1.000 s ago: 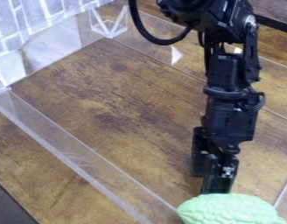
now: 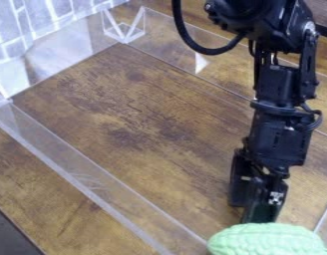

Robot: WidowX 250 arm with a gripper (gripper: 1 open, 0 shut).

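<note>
The black robot arm hangs down on the right of the camera view, its gripper (image 2: 257, 199) low over the wooden floor, just behind a pale green textured object (image 2: 266, 241) at the bottom edge. The fingertips are dark and partly hidden, so whether they hold anything cannot be seen.
Clear acrylic walls (image 2: 87, 174) border the wooden surface (image 2: 133, 120) on the left and back. A white gridded fabric (image 2: 33, 25) lies beyond at the top left. The middle and left of the floor are clear.
The arm and gripper have moved a little to the right. The green object has stayed about where it was.
</note>
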